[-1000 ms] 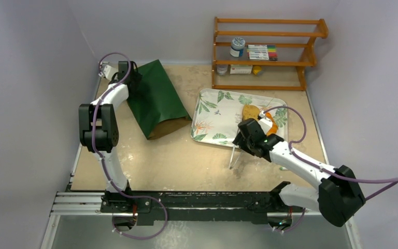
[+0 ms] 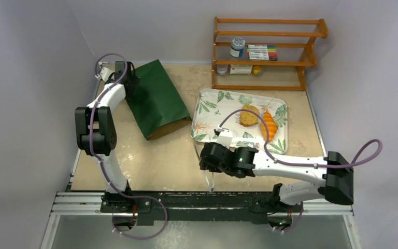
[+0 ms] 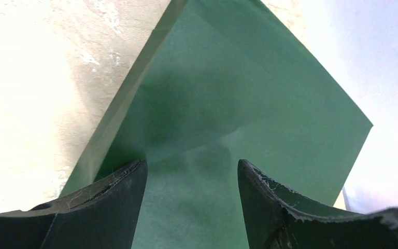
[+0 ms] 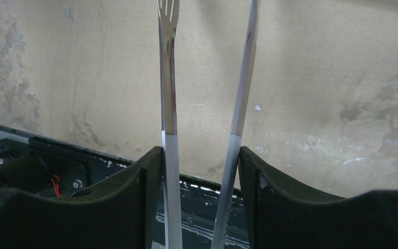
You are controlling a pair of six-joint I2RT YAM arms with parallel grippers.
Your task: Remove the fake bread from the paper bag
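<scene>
A green paper bag [image 2: 155, 96] lies on its side at the back left, its mouth toward the front; its inside is hidden. My left gripper is over the bag's back-left part, fingers parted with only green paper visible beneath. My right gripper is low at the front middle, with two long utensils between its fingers, one a metal fork [image 4: 169, 88]. On the tray [image 2: 207, 98] lie a brown bread piece [image 2: 249, 115] and an orange croissant-like bread [image 2: 268, 124].
A wooden rack [image 2: 269, 85] with jars, markers and boxes stands at the back right. Walls close in the sides and back. Bare table [image 2: 155, 166] shows in front of the bag.
My right gripper has moved left and toward the front, off the tray, with the utensils, uncovering the breads. The left arm has shifted slightly left.
</scene>
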